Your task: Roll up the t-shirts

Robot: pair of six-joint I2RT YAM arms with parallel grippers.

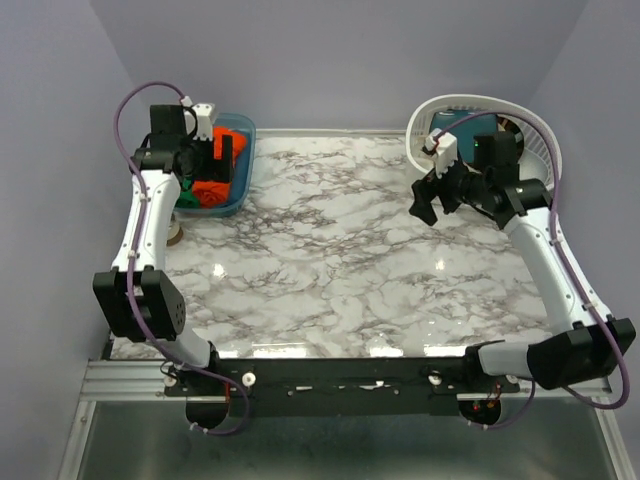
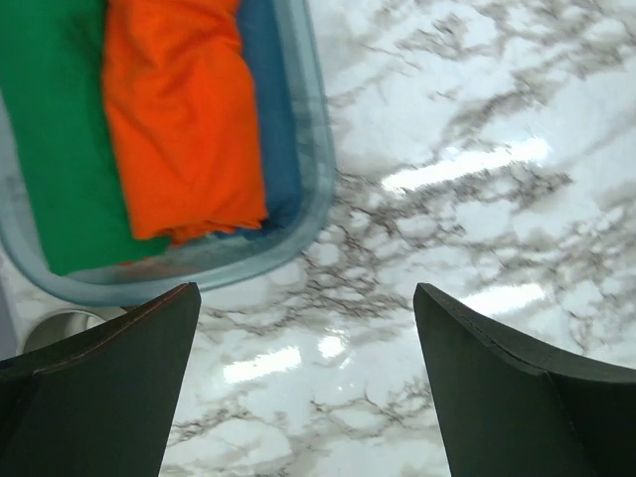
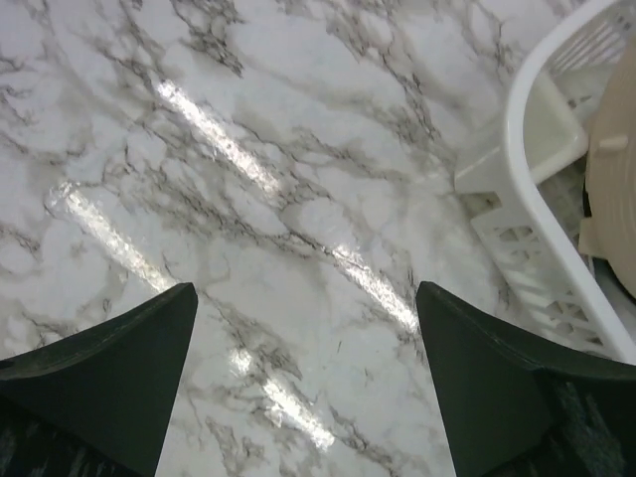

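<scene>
A folded orange shirt [image 2: 184,119] lies in the blue bin [image 1: 246,180] at the back left. Against its left side is green cloth [image 2: 70,149], of which only a bit shows from above. My left gripper [image 1: 190,163] hangs open over this bin, nothing between its fingers; in the left wrist view the near rim of the bin lies just beyond the fingertips. Over bare table beside the white basket [image 1: 411,135], my right gripper [image 1: 449,198] is open and empty. No shirt is spread on the table.
The white basket at the back right holds a teal board [image 1: 463,130] and a tan item [image 3: 616,169]. A small round metal object [image 1: 174,233] stands in front of the blue bin. Marble tabletop [image 1: 320,250] is clear across the middle.
</scene>
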